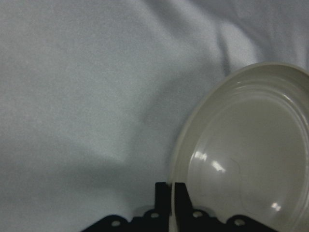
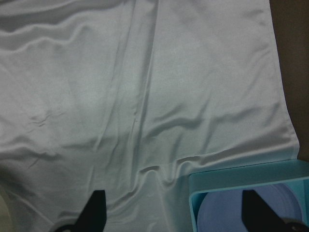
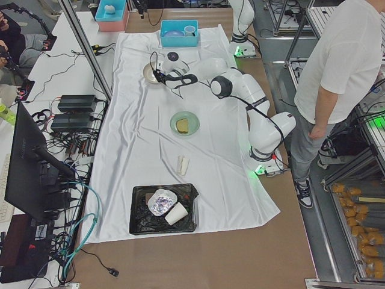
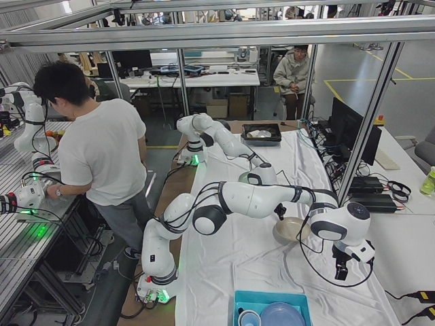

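A beige bowl (image 4: 292,231) stands on the white cloth. In the left wrist view my left gripper is shut on the near-left rim of that bowl (image 1: 246,150). My right gripper is open over the cloth, near the blue bin (image 2: 241,171), with nothing seen between its fingers. A green plate (image 3: 176,129) with a yellowish piece (image 3: 183,125) on it lies mid-cloth.
A black tray (image 3: 138,223) holds a foil-wrapped item and a white cylinder; a small white item (image 3: 183,165) lies above it. The blue bin holds a blue plate and cup. A person stands beside the table.
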